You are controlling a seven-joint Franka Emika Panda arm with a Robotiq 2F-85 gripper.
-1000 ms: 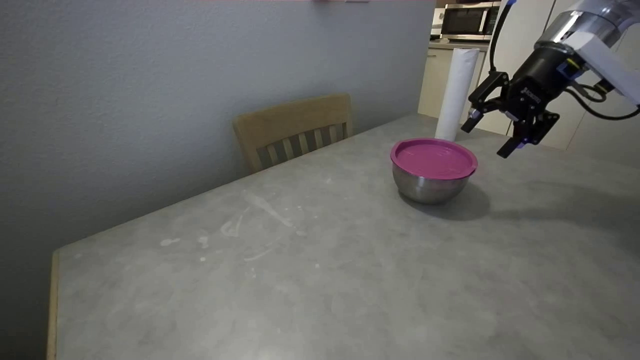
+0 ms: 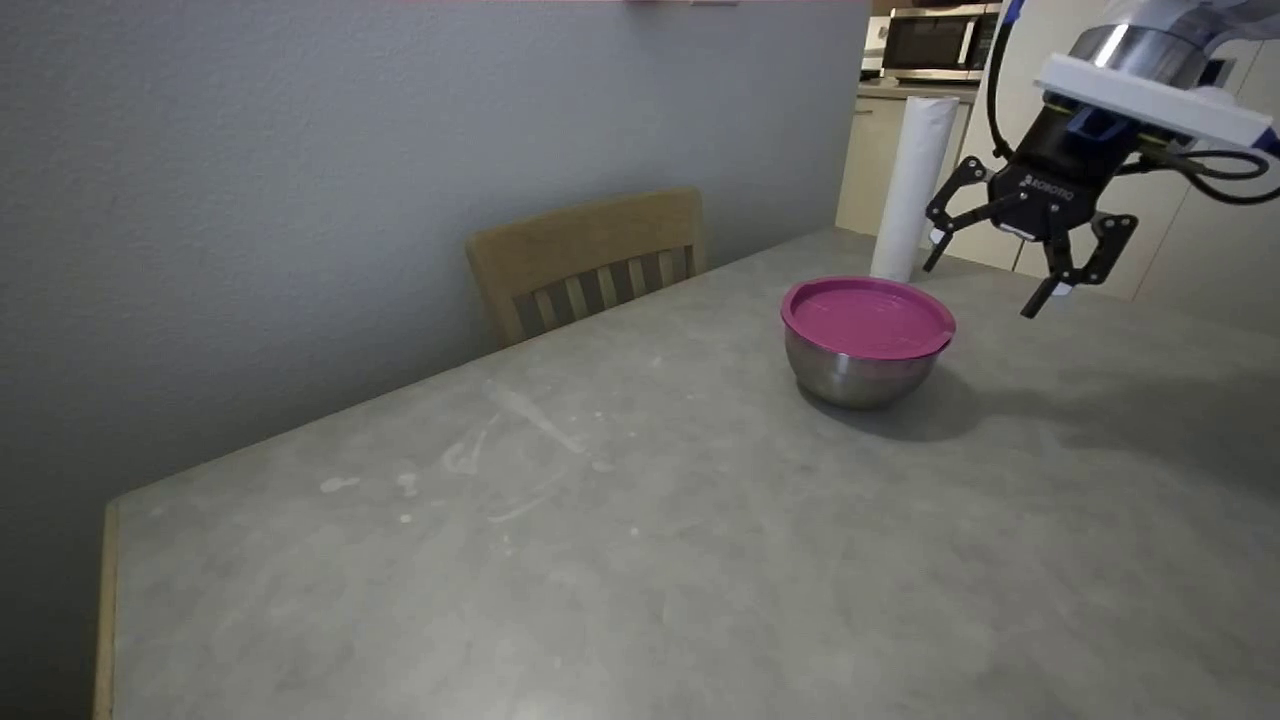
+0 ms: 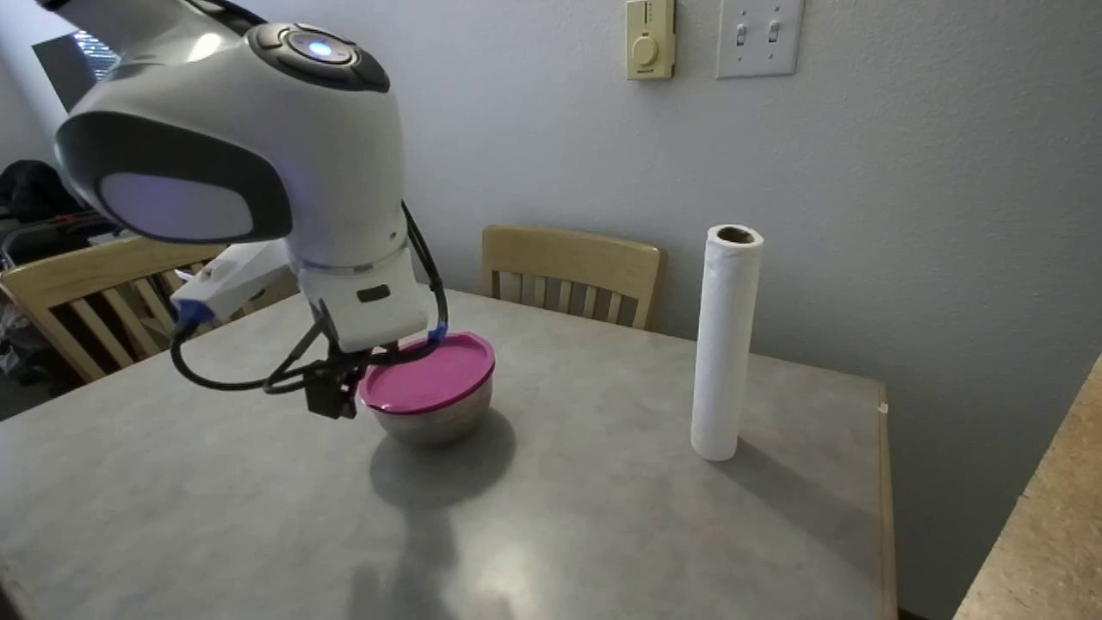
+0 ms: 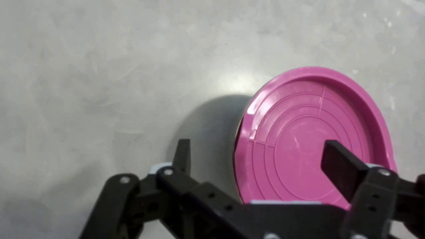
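On the grey table sits a steel bowl [image 2: 858,378] topped by a pink lid [image 2: 870,317]. From the wrist view, the lid [image 4: 306,139] fills the right side, and a dark gap shows along its left edge. Above and to the right of the bowl in exterior view 1 hangs my gripper [image 2: 984,288], its fingers spread apart with nothing between them. In the wrist view my gripper is open, one finger over bare table left of the bowl and the other in front of the lid. The arm partly covers the lid [image 3: 439,374] in exterior view 2.
A tall white paper roll [image 3: 726,346] stands upright on the table, well to the right of the bowl in exterior view 2. In exterior view 2, one wooden chair stands at the wall side and another at the table's left end. Much of the table [image 2: 480,576] is clear.
The gripper has turned about its wrist, so its fingers and the white bracket face another way. Bowl and lid have stayed put.
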